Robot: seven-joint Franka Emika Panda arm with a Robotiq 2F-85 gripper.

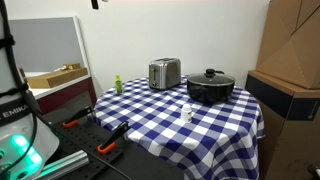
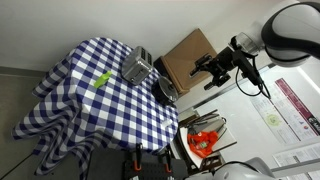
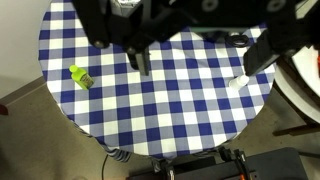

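My gripper is open high over the table, its two dark fingers [image 3: 142, 60] wide apart and nothing between them in the wrist view. From the side it shows as a black shape [image 2: 212, 66] in the air, clear of everything. On the checked cloth stand a silver toaster [image 1: 165, 73], a black lidded pot [image 1: 211, 87], a small white cup-like object [image 1: 186, 115] and a green bottle [image 1: 118, 84]. In the wrist view the bottle [image 3: 80, 76] is toward the left and the white object [image 3: 238, 82] toward the right. Toaster and pot are mostly hidden there.
The blue-and-white checked tablecloth [image 1: 150, 110] has free room at its middle and front. Cardboard boxes [image 1: 285, 85] rise beyond the pot on the right. Black mounts with orange parts [image 1: 115, 138] sit at the table's near side.
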